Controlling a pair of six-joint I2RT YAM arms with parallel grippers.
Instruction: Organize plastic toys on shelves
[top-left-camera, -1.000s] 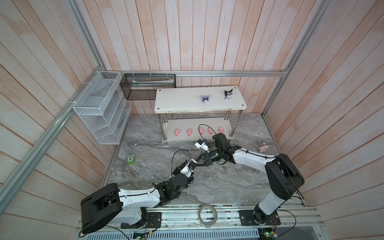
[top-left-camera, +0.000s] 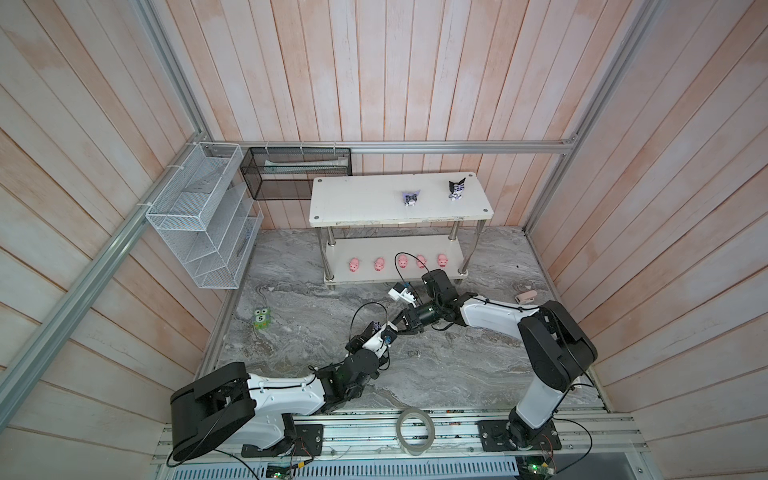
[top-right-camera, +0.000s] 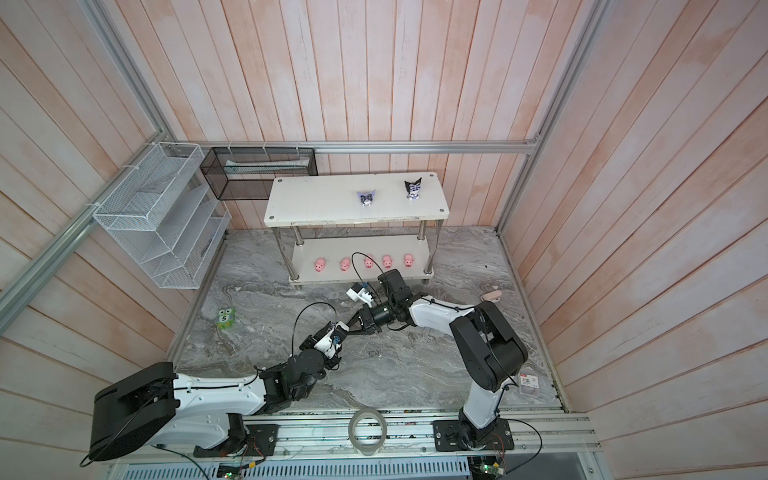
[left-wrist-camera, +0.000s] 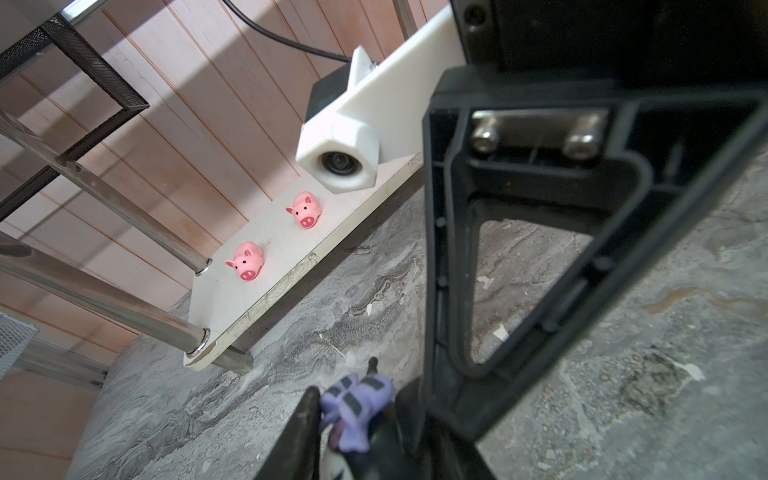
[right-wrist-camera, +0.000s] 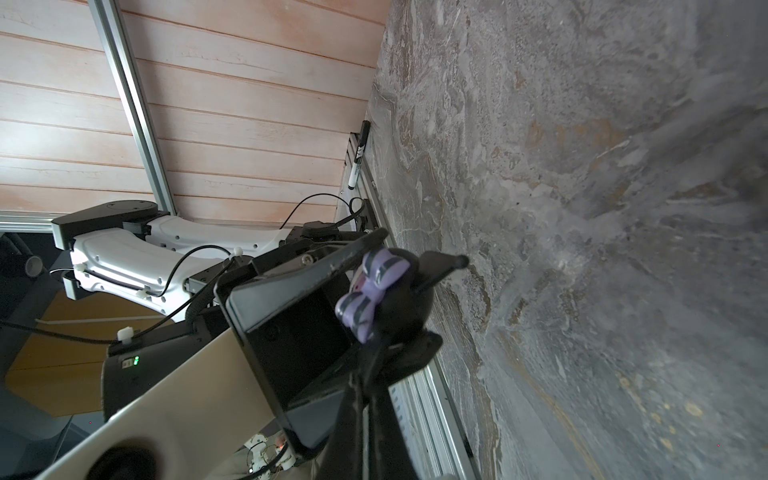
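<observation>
A black toy with a purple bow (right-wrist-camera: 373, 293) is held between the fingers of my left gripper, which is shut on it. Low in the left wrist view the same purple-and-black toy (left-wrist-camera: 356, 408) shows part of its white face. My right gripper is shut, with nothing visible between its fingers; its tips are close to the left gripper and toy, and whether they touch cannot be told. On the upper white shelf (top-left-camera: 360, 200) stand two black-and-purple toys, a smaller one (top-left-camera: 410, 197) and a taller one (top-left-camera: 457, 189). Several pink pigs (top-left-camera: 379, 264) line the lower shelf (top-left-camera: 366, 274).
A green toy (top-left-camera: 261, 318) lies on the floor at left, a pinkish block (top-left-camera: 525, 297) at right. White wire baskets (top-left-camera: 198, 224) and a black wire basket (top-left-camera: 297, 190) hang on the walls. A tape roll (top-left-camera: 415, 432) lies at the front edge. Floor between is mostly clear.
My left arm has shifted slightly to the right, and the right arm slightly to the left. Both grippers stay close together; toys on the shelves have not moved.
</observation>
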